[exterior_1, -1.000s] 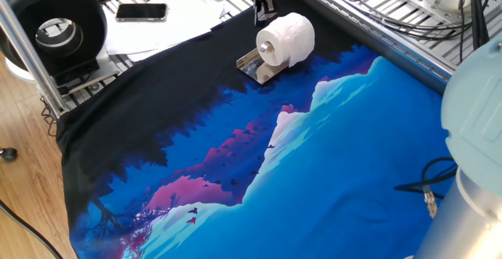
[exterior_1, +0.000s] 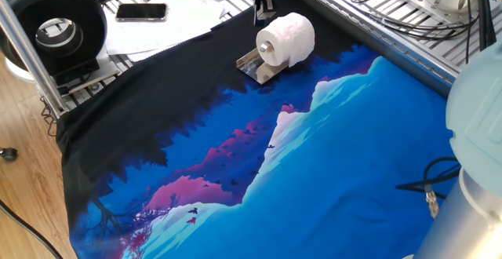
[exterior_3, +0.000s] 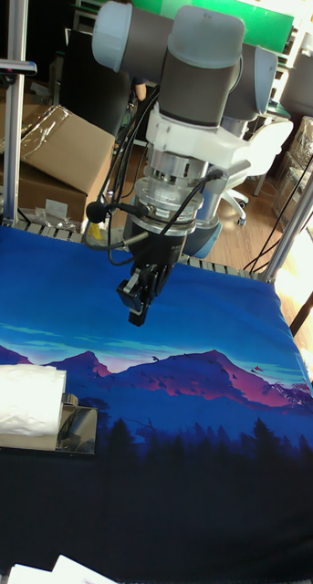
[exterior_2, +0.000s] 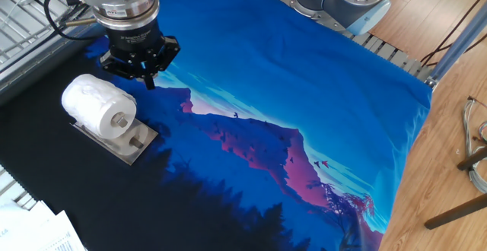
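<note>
A white paper roll [exterior_1: 289,39] sits on the spindle of a metal holder [exterior_1: 259,67], which rests on the dark part of the printed cloth. In the second exterior view the same roll [exterior_2: 97,105] lies on its side, and a bare metal end pokes out of its core above the holder plate [exterior_2: 125,148]. My gripper [exterior_2: 148,80] hangs above the cloth, to the right of the roll in that view and apart from it. In the third exterior view the gripper [exterior_3: 135,309] points down over the blue cloth; the gap between its fingers cannot be made out.
The cloth [exterior_1: 353,165] covers the table, and its broad middle is bare. A phone [exterior_1: 141,12] and papers [exterior_1: 176,31] lie beyond the cloth's edge, near a black ring-shaped object [exterior_1: 55,27]. Cables [exterior_1: 392,20] run along the far right frame.
The arm has shifted very slightly, its pale joint cover moving a little right in the first exterior view. The roll and holder have stayed in place.
</note>
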